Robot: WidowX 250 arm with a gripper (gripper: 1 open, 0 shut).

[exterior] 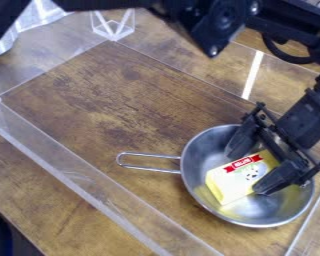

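A steel pan [276, 210] with a wire handle [149, 162] sits at the lower right. Inside it lies a yellow box [235, 182] with a red-and-white label. My black gripper [255, 165] reaches down into the pan from the right, its fingers open around the box's upper right part. Whether both fingers touch the box is hard to tell.
Bare wooden table [96, 110] fills the left and middle. Clear plastic strips run along the left and lower edges, with a clear bracket [113, 25] at the back. Dark arm parts cross the top.
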